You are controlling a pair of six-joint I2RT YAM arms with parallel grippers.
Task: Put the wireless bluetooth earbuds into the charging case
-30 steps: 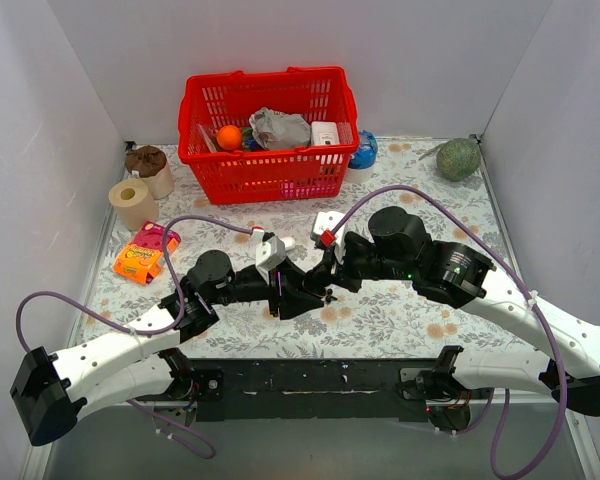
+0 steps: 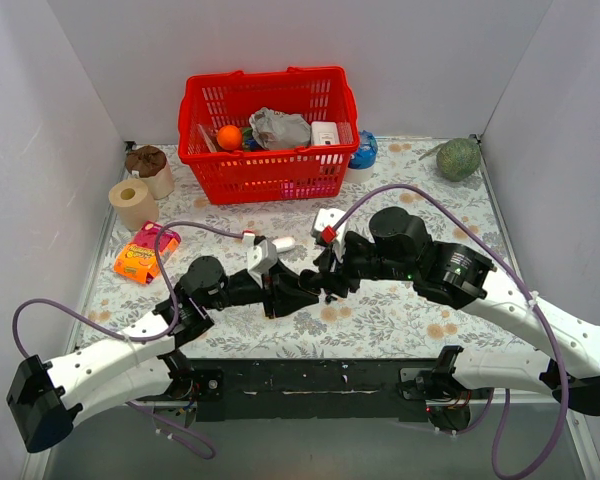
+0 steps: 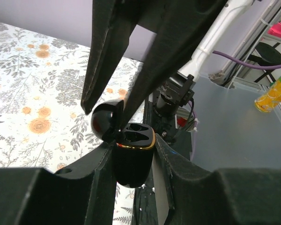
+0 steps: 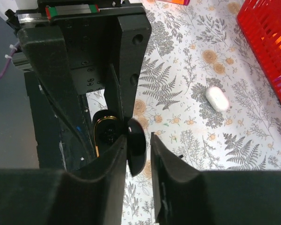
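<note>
A black charging case (image 3: pixel 134 164) with an orange-gold rim stands lid-up in my left gripper, which is shut on its body. Its round glossy lid (image 3: pixel 105 119) is swung open to one side. Dark wells (image 3: pixel 136 133) show inside the case; whether an earbud sits in them cannot be told. From above, my right gripper reaches in with its fingers parted around the lid. The right wrist view shows the lid (image 4: pixel 136 147) between my right fingertips, close to one finger (image 4: pixel 119 157), with a narrow gap to the other. Both grippers meet mid-table in the top view.
A white pill-shaped object (image 4: pixel 218 99) lies on the flowered cloth behind the grippers. Beyond it stands a red basket (image 2: pixel 270 185). A small dark item (image 4: pixel 180 156) is near the right fingers. Orange snack packets (image 2: pixel 145 255) lie left; on the cloth at the back right is a green melon.
My left gripper has shifted slightly left, with its forearm, uncovering more of the white object. The right arm looks almost unmoved.
</note>
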